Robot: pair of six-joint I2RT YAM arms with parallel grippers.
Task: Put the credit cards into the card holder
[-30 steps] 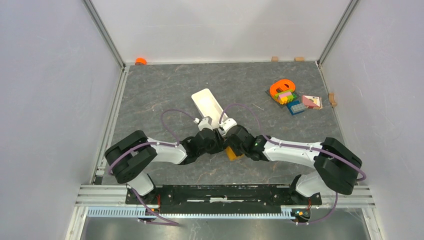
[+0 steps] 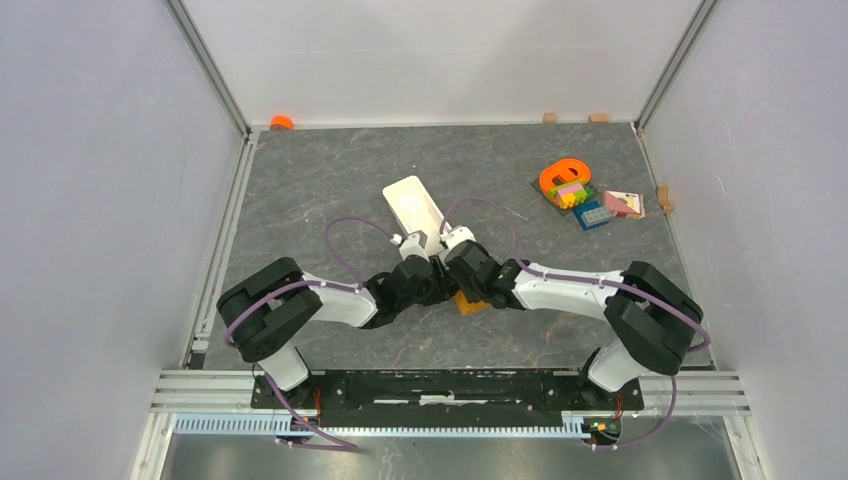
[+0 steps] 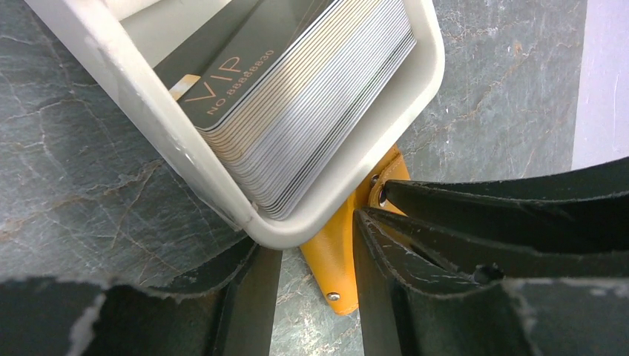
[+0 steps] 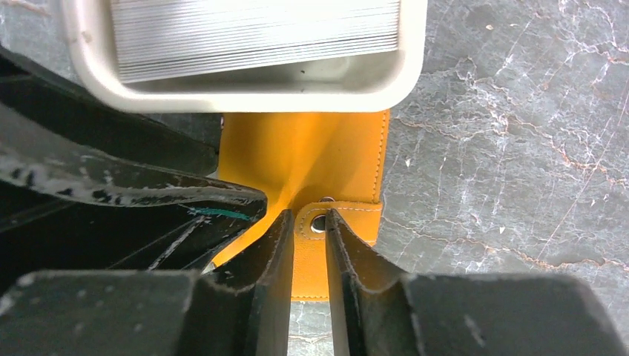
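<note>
A white tray (image 2: 410, 200) holds a stack of VIP cards (image 3: 297, 111) near its front end. The mustard-yellow card holder (image 4: 311, 148) lies flat beside that end, its snap flap (image 4: 348, 219) under my right gripper, whose fingertips stand apart at the snap. My left gripper is at the tray's front rim, fingers apart, with the holder visible between them from above; I see nothing held. The two grippers crowd together in the top view, hiding much of the holder.
An orange ring toy (image 2: 565, 168), bricks (image 2: 590, 215) and a picture box (image 2: 623, 205) sit at the back right. A small orange item (image 2: 282, 122) is at the back left edge. The table's left and back middle are otherwise clear.
My right arm has shifted slightly up and back over about a second, uncovering a little more of the yellow holder. My left arm has barely moved.
</note>
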